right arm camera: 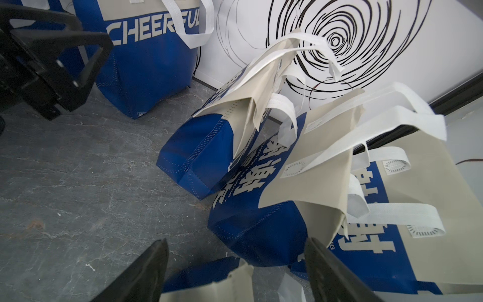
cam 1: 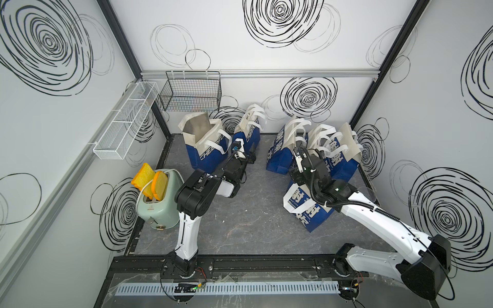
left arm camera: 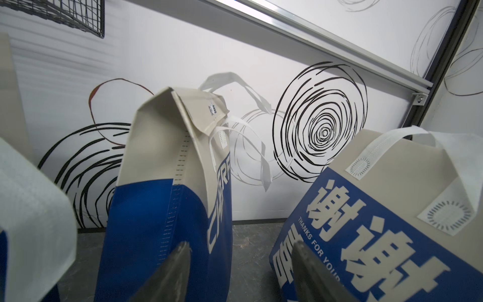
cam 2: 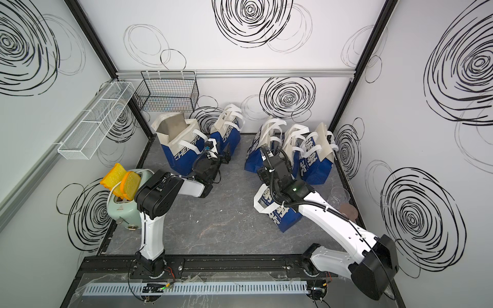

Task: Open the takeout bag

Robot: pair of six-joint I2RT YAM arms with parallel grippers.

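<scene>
In the left wrist view my left gripper is open, nothing held between its fingers. Ahead of it stands a narrow blue and beige bag (left arm camera: 166,201), its mouth partly folded in and its white handles up. The top left view places this gripper low in front of that bag (cam 1: 251,134). My right gripper, open and empty, hovers over a leaning bag (cam 1: 308,214) at the front right. Beyond its fingertips stand a narrow bag (right arm camera: 206,146) and another with its mouth flattened (right arm camera: 281,221). A wide-open bag (cam 1: 206,148) stands at the back left.
A mint-green appliance (cam 1: 157,211) with yellow pieces (cam 1: 149,182) occupies the left side. Wire baskets hang on the walls, one black (cam 1: 191,93) and one white (cam 1: 125,120). Bare grey table (cam 1: 246,215) lies between the arms. Another bag (cam 2: 316,163) crowds the right back corner.
</scene>
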